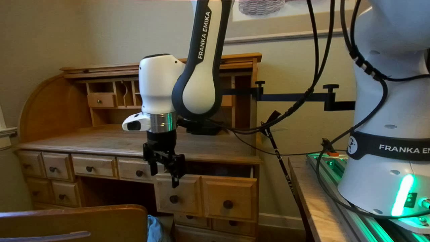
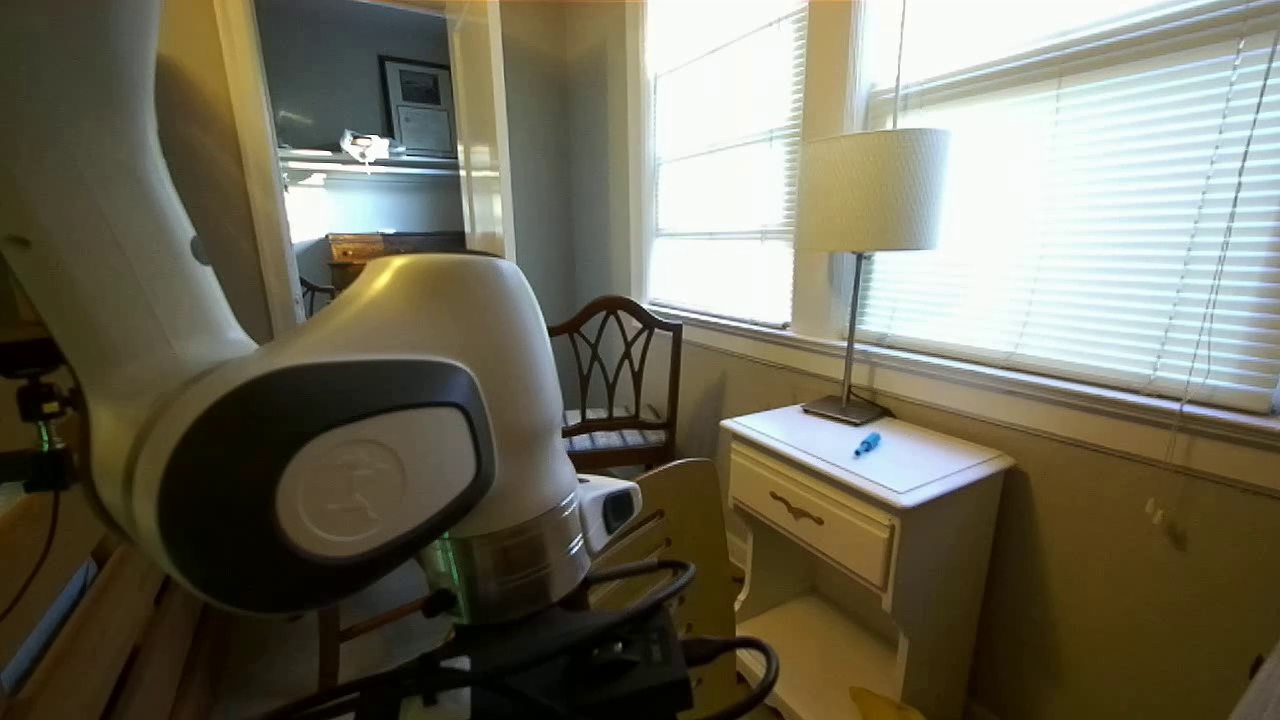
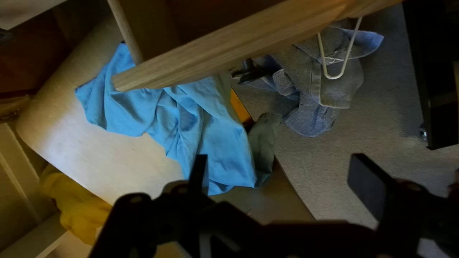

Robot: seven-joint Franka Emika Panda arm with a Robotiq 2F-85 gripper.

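My gripper is open, its two dark fingers set wide apart with nothing between them. In the first exterior view it hangs fingers-down in front of the wooden desk, close to a pulled-out drawer [image 1: 228,197]. From the wrist, the edge of that drawer [image 3: 223,45] crosses the top of the view. Below the fingers, a bright blue cloth [image 3: 172,116] drapes over a pale wooden chair seat [image 3: 103,129]. Greyish-blue clothing [image 3: 318,86] lies on the carpet, with a pale hanger [image 3: 340,73] on it.
A yellow cloth [image 3: 77,202] is at the wrist view's lower left. The chair back [image 1: 72,222] stands before the desk. A white nightstand [image 2: 816,528] bears a lamp [image 2: 878,192] and a small blue object [image 2: 867,444]. Bare carpet [image 3: 387,111] shows right of the clothing.
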